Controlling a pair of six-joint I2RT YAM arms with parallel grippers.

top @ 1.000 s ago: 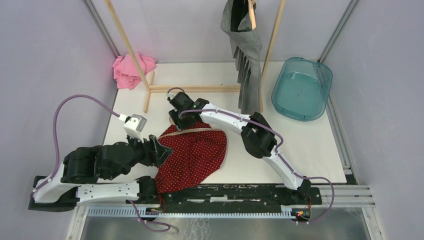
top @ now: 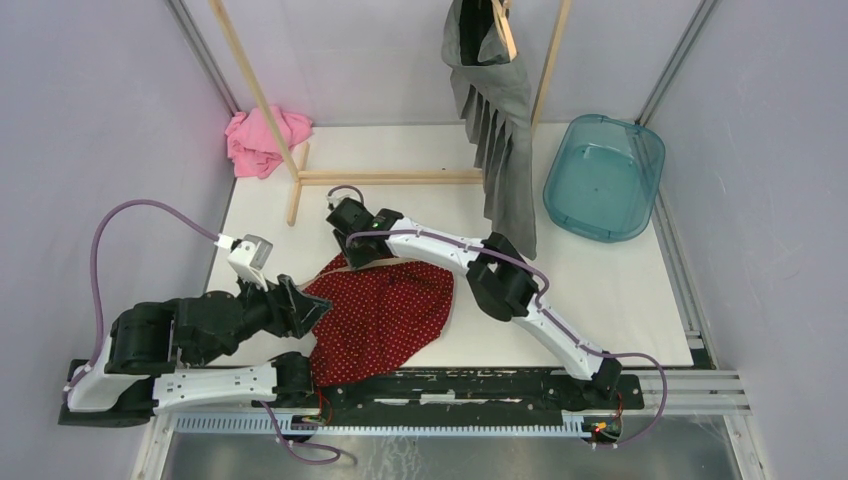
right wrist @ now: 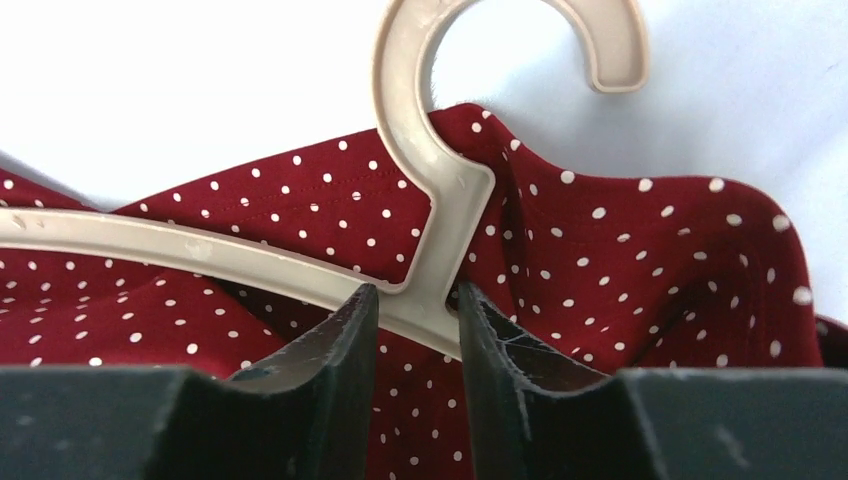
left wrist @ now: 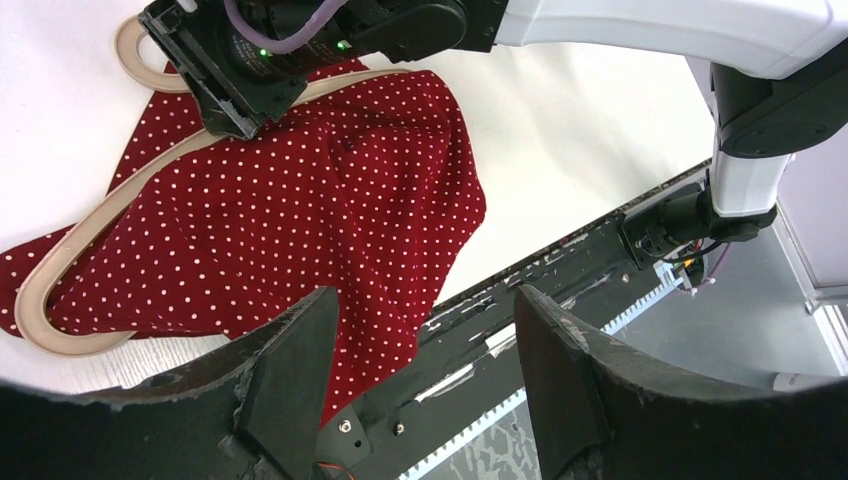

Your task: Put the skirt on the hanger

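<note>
The dark red polka-dot skirt (top: 385,315) lies on the table in front. Across it runs a beige hanger (left wrist: 128,190), its bar partly over the cloth and its hook (right wrist: 402,85) on the white table beyond the waist edge. My right gripper is part open, its fingers standing to either side of the spot where the hook's neck meets the bar; a gap shows between them. To the left, my left gripper stands open above the skirt's lower left side, nothing between its fingers.
Behind the skirt stands a wooden rack (top: 400,177) with a grey garment (top: 510,140) hanging on it. A pink cloth (top: 265,140) lies at back left, a teal bin (top: 605,178) at back right. Right of the skirt the table is bare.
My left arm has drawn a little to the left. The right gripper has shifted slightly left and down to the hanger. The grey garment sways a little to the right; the skirt stays put.
</note>
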